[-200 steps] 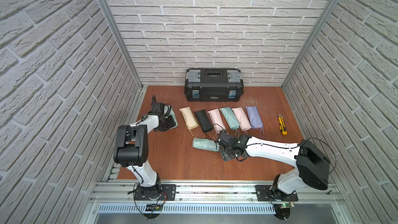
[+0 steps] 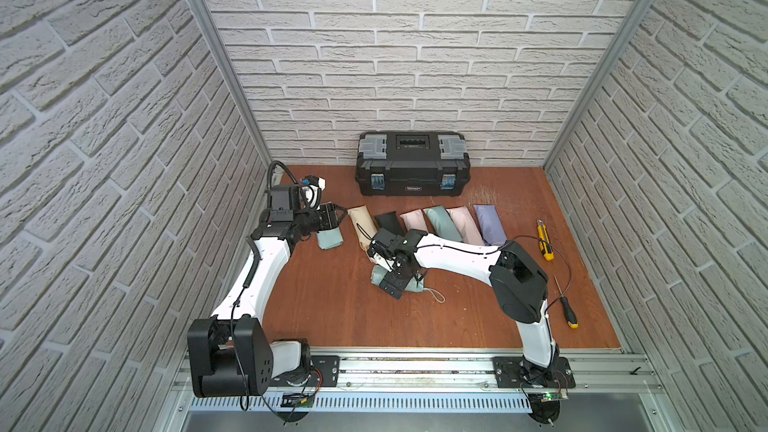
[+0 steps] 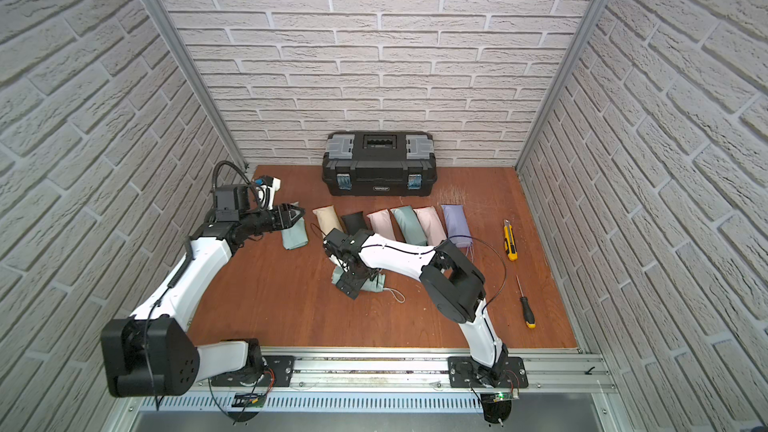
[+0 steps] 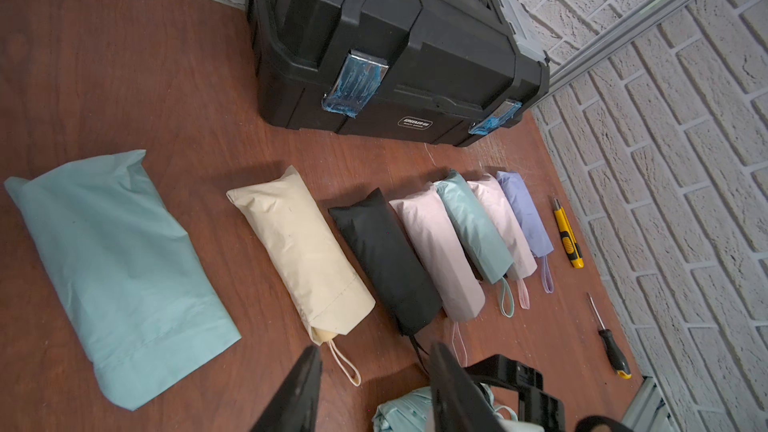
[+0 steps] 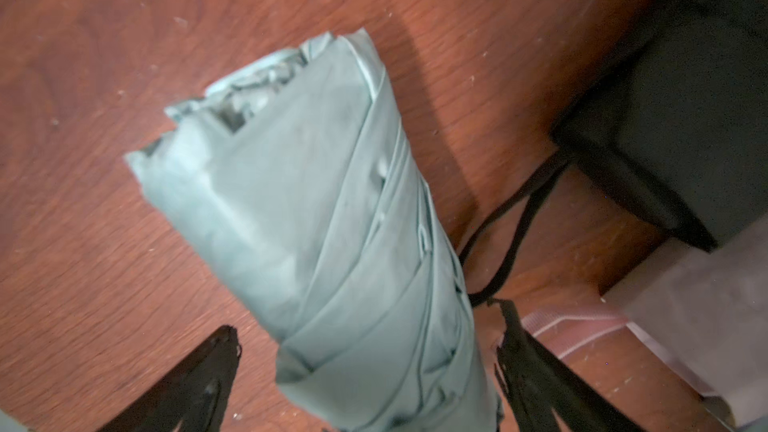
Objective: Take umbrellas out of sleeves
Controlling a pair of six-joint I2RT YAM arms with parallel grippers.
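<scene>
A rolled mint umbrella [image 5: 336, 216], out of any sleeve, lies across the front middle. My right gripper hangs open directly over it, a finger either side. My left gripper is raised at the left, open and empty, near a flattened mint sleeve [image 4: 120, 272]. A row of sleeved umbrellas lies behind the loose one: beige [image 4: 296, 248], black [image 4: 384, 264], pink [image 4: 432, 248], mint [image 4: 472, 224], another pink [image 4: 504, 216] and purple [image 4: 520, 208], most with visible wrist loops.
A black toolbox [image 2: 412, 172] stands against the back wall. A yellow utility knife [image 2: 545, 240] and a screwdriver [image 2: 567, 308] lie at the right edge. The front left of the wooden table [image 2: 312, 312] is clear.
My left arm has risen from over the flat sleeve. My right gripper has moved left onto a position above the loose mint umbrella, uncovering the screwdriver at the right.
</scene>
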